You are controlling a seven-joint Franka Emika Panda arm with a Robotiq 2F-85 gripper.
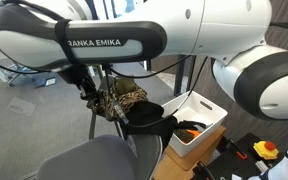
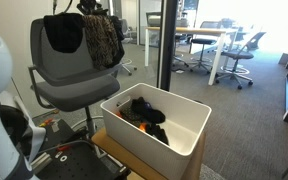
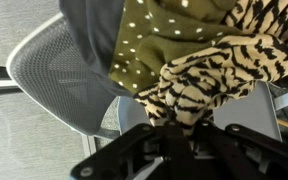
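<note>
A tiger-print cloth (image 3: 219, 75) with an olive, white-dotted part (image 3: 154, 45) hangs over the back of a grey chair (image 3: 59, 75). My gripper is shut on a fold of the tiger-print cloth, which runs down between its fingers in the wrist view. In exterior view 1 the gripper (image 1: 90, 96) is at the left end of the cloth (image 1: 130, 93), above the chair seat. A black cloth (image 2: 64, 34) drapes over the same chair back beside the print cloth (image 2: 102, 42). The fingertips are partly hidden by fabric.
A white box (image 2: 189, 120) holding dark cloths and something orange stands on a wooden surface (image 2: 124, 155) near the chair. The chair seat (image 1: 89, 160) is bare. My arm covers much of the top of exterior view 1.
</note>
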